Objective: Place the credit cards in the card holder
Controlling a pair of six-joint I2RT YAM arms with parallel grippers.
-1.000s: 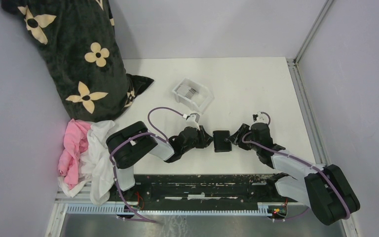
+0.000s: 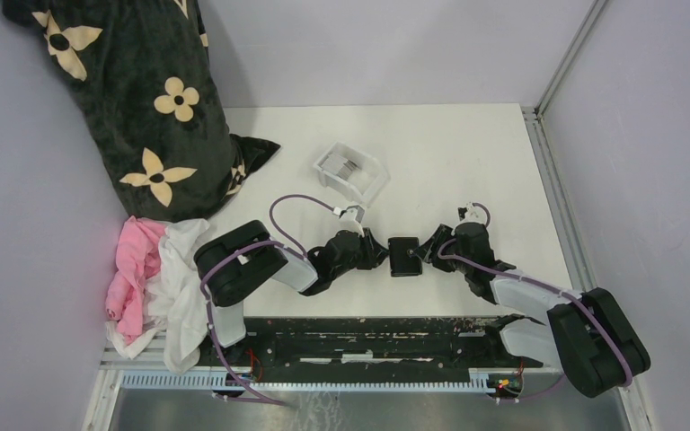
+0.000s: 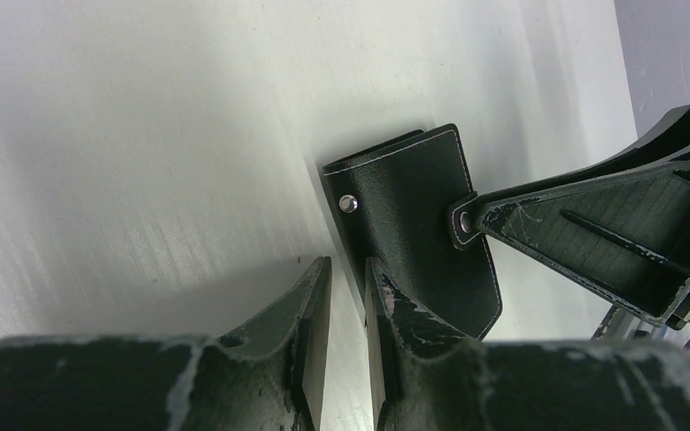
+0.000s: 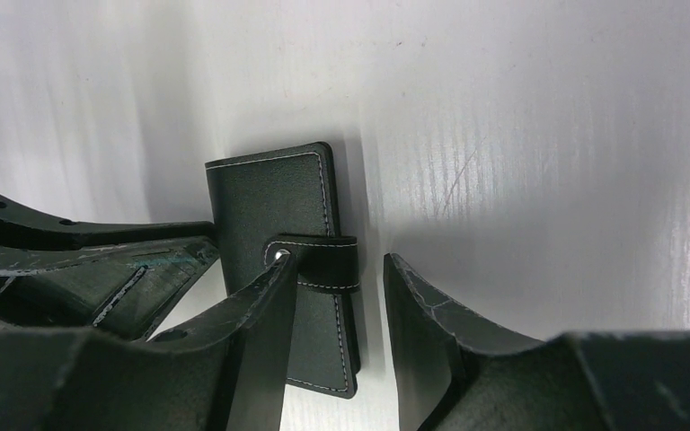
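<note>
A black card holder [image 2: 404, 259] lies flat on the white table between my two grippers, its snap strap [image 4: 325, 262] folded over one edge. In the left wrist view, my left gripper is open at the holder's spine side, with one fingertip in front of its edge. My right gripper is open at the strap edge; one finger [image 4: 260, 314] covers part of the holder and the other is over bare table. Grey-white cards [image 2: 340, 166] lie in a white tray [image 2: 373, 185] farther back.
Dark flowered fabric [image 2: 135, 108] hangs at the left, with pink cloth [image 2: 133, 278] and white cloth [image 2: 180, 296] below it. Bare table [image 2: 467, 153] extends across the back right.
The right arm has shifted slightly, its elbow moving up and left in the top view. The left arm, card holder and tray look unmoved.
</note>
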